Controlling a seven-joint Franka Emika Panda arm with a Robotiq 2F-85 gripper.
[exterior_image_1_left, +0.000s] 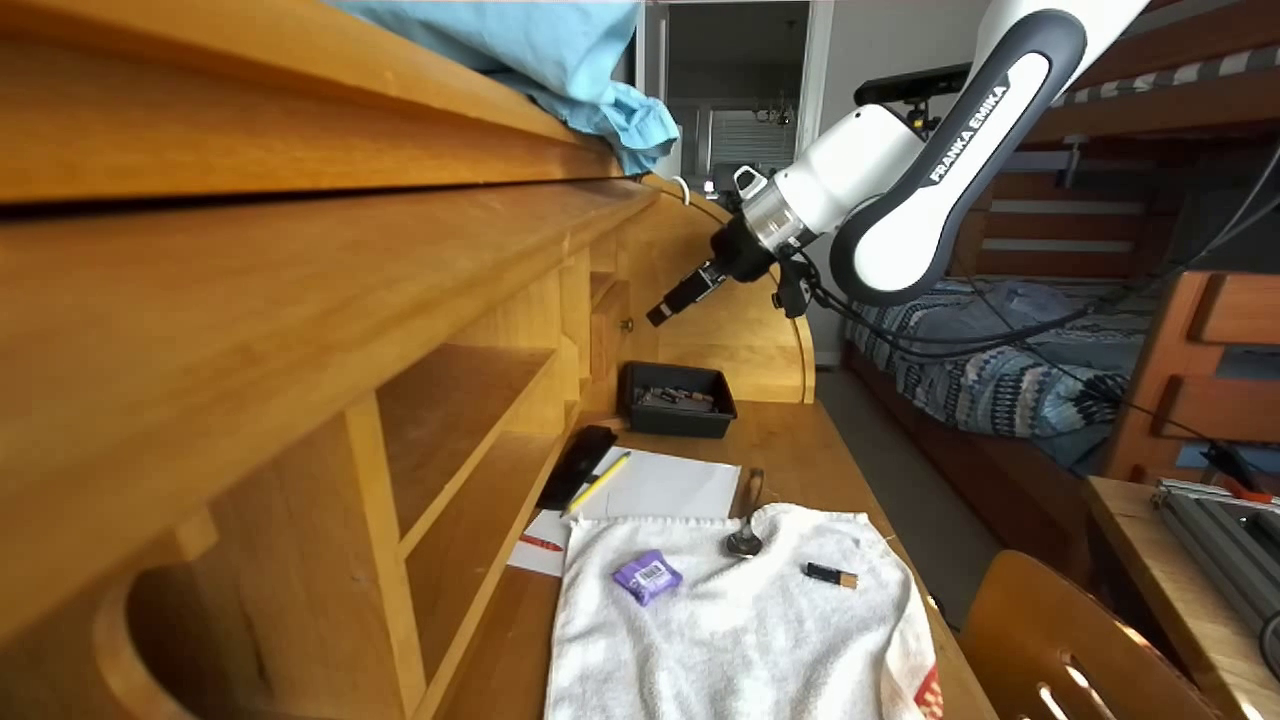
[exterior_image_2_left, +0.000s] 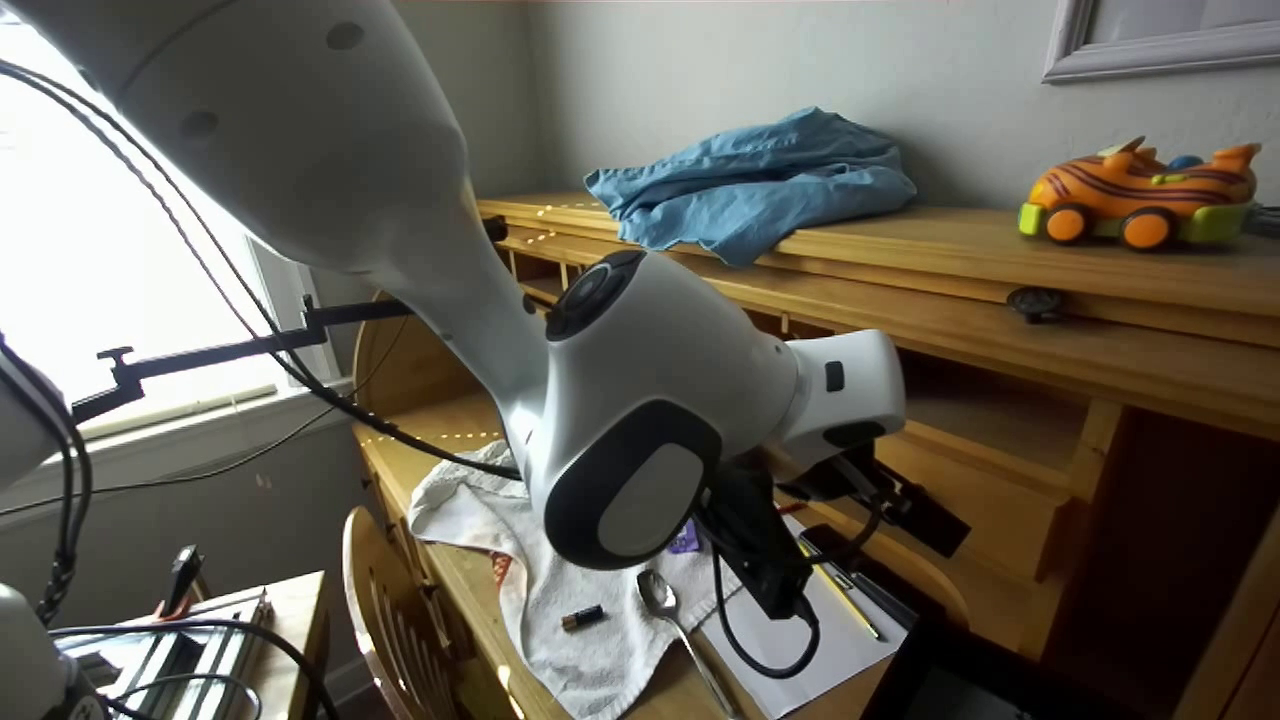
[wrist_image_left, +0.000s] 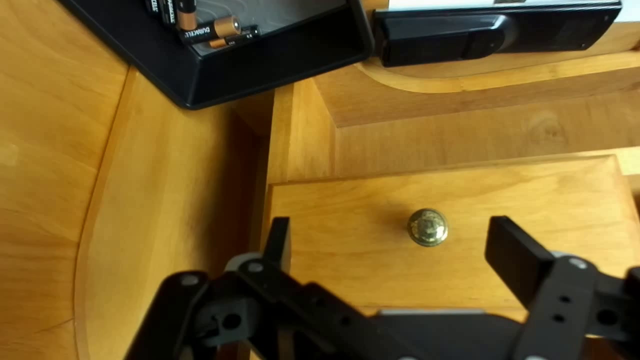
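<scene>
In the wrist view my gripper is open, its two black fingertips wide apart with nothing held between them. Beyond that gap shows a wooden door with a round brass knob (wrist_image_left: 427, 227), apart from both fingers. A black tray (wrist_image_left: 270, 75) holding several batteries (wrist_image_left: 210, 30) is at the top left of the same view. In exterior view 1 the gripper (exterior_image_1_left: 659, 314) hangs in the air above and in front of the tray (exterior_image_1_left: 680, 420). A single battery (exterior_image_1_left: 830, 575), a purple packet (exterior_image_1_left: 648, 577) and a spoon (exterior_image_1_left: 745, 540) lie on the white towel (exterior_image_1_left: 732, 660).
White paper (exterior_image_1_left: 678, 484) with a yellow pencil (exterior_image_1_left: 597, 482) lies between towel and tray, beside a black case (exterior_image_1_left: 577, 468). The desk's cubbies (exterior_image_1_left: 468, 396) line the left side. A chair (exterior_image_1_left: 1080, 648) stands at the right. Cables hang from the arm.
</scene>
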